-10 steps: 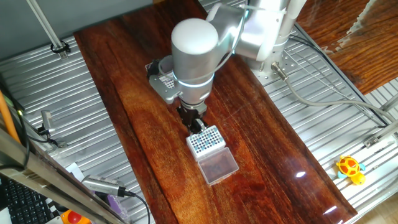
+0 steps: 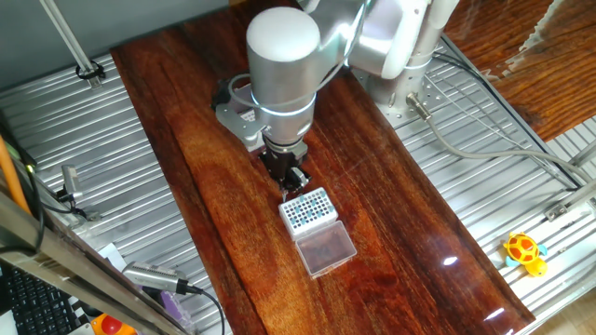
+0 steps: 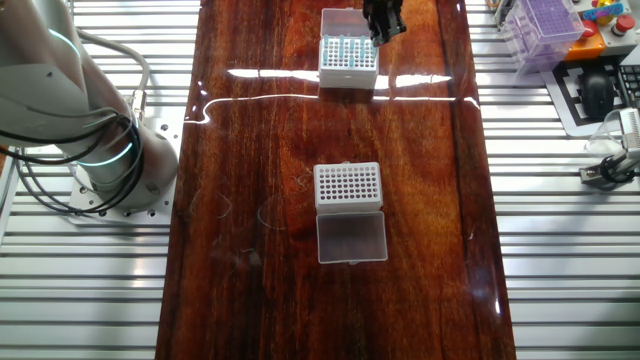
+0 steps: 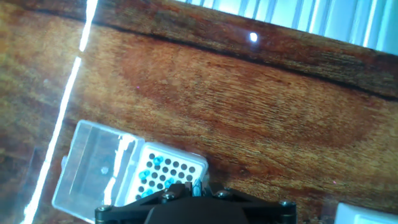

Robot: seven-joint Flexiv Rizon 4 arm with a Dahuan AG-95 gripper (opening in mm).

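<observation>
A white tip rack [image 2: 308, 214] with blue pieces in some of its holes lies on the wooden table, its clear lid [image 2: 327, 248] folded open. My gripper [image 2: 290, 183] is just past the rack's end away from the lid, low over the table. In the wrist view, the dark fingertips [image 4: 214, 190] overlap the rack [image 4: 165, 176] near its edge. Something bluish shows between them; whether it is held or stands in the rack behind is unclear. Exterior view 2 shows the gripper [image 3: 388, 38] beside the blue-filled rack [image 3: 348, 77], at the top edge.
A second white rack [image 3: 348, 187] with dark, empty-looking holes and an open clear lid [image 3: 352, 238] lies farther along the table. Bare wood separates the racks. A toy turtle [image 2: 523, 249] sits off the table on the slatted metal surface.
The gripper has shifted slightly back and left, away from the rack in exterior view 1, and the arm has swung left with it. The rack and lid have stayed put.
</observation>
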